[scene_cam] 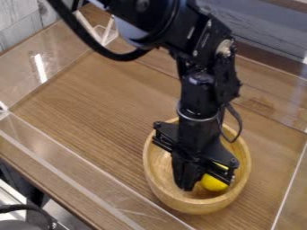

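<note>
My black gripper (pixel 189 162) reaches down into a round tan wooden bowl (pixel 171 194) at the lower middle of the camera view. A yellow object (pixel 214 183) lies in the bowl at its right side, partly covered by the gripper. The fingertips are down inside the bowl and look close together; nothing clearly shows between them.
The wooden tabletop (pixel 84 108) is clear to the left and behind the bowl. Raised clear or pale edges run along the left and back. A black cable lies at the lower left corner.
</note>
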